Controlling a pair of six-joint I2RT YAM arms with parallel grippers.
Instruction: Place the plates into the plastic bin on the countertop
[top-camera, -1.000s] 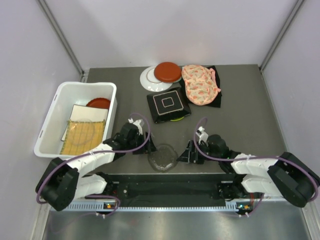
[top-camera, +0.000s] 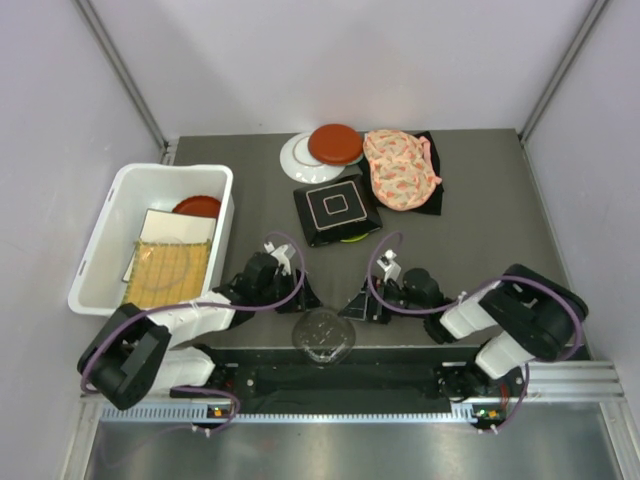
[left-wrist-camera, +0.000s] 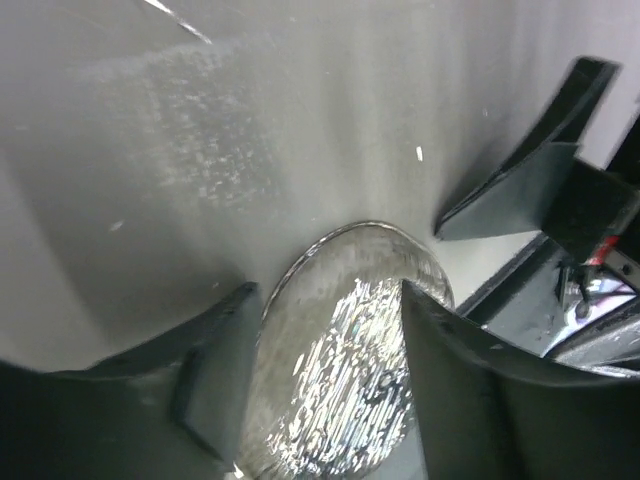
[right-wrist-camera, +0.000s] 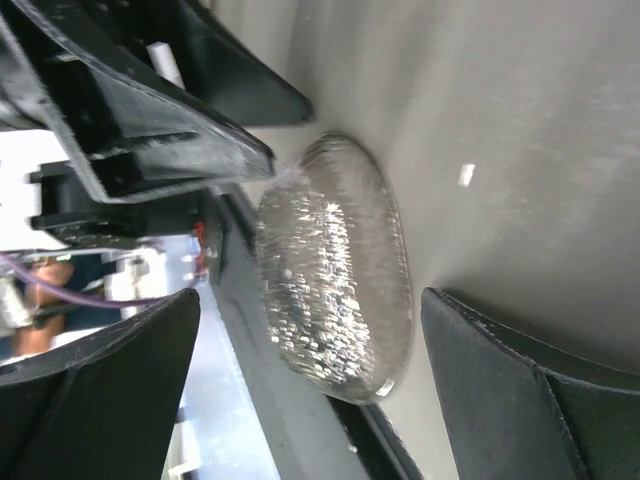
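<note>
A small clear plate (top-camera: 323, 336) lies at the counter's front edge, reaching slightly over it, between my grippers; both wrist views show it as a glinting disc (left-wrist-camera: 340, 350). My left gripper (top-camera: 305, 300) is at its upper left, fingers apart above it. My right gripper (top-camera: 360, 306) is at its upper right, open, with the plate beyond its fingertips (right-wrist-camera: 460, 330). The white plastic bin (top-camera: 98, 230) at left holds a red plate, a white board and a yellow mat.
At the back lie white plates (top-camera: 300, 170), a red plate (top-camera: 335, 140), a black square plate (top-camera: 338, 210) over something green, and a pink patterned pile (top-camera: 400, 170) on black. The counter's right side is clear.
The clear plate has shifted toward the front edge. My right gripper has moved left and slightly back; my left gripper has moved slightly forward and right.
</note>
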